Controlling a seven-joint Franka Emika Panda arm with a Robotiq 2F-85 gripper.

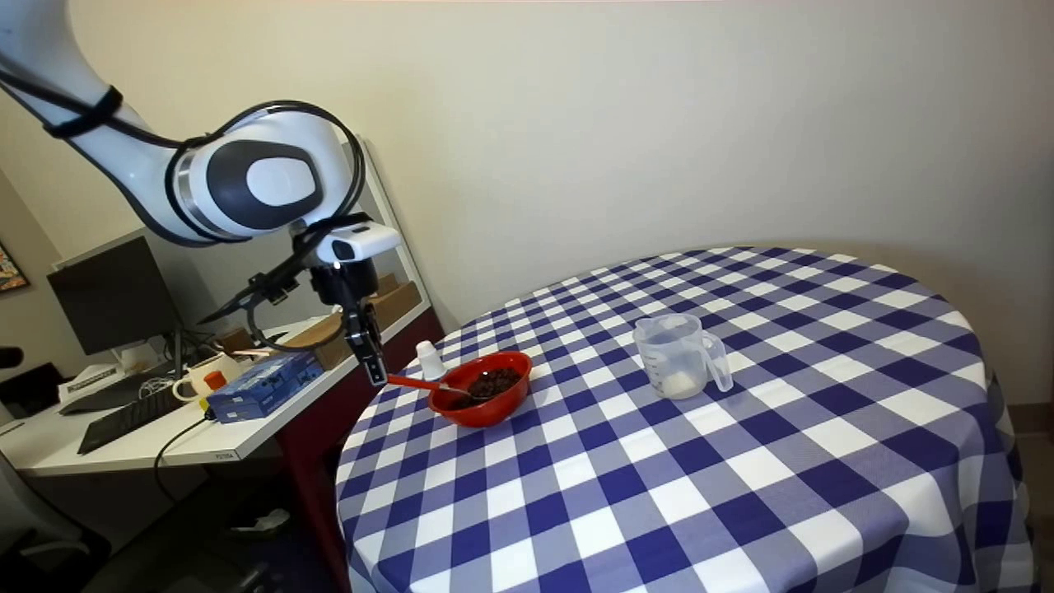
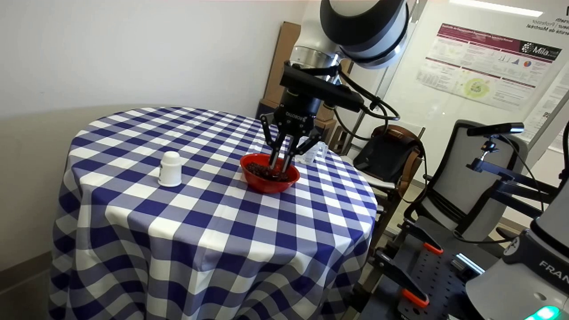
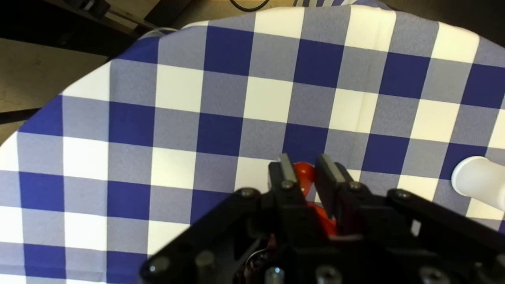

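Observation:
My gripper [image 1: 377,379] is shut on the red handle of a spoon [image 1: 408,381], just past the left rim of a red bowl [image 1: 516,390]. The spoon's metal end slants down into the dark brown pieces [image 1: 494,384] inside that bowl. Between my fingertips in the wrist view, the rounded end of the red handle [image 3: 305,171] shows; most of the bowl is hidden behind the fingers there. From the opposite side, the gripper [image 2: 281,170] appears in front of the bowl [image 2: 265,185], and the spoon cannot be made out.
A clear measuring cup [image 1: 674,357] stands on the checkered tablecloth [image 1: 603,474], right of the bowl. Close behind the bowl is a small white container [image 2: 170,170]. A desk with a blue box [image 1: 267,385] lies left of the table. The table's right side is clear.

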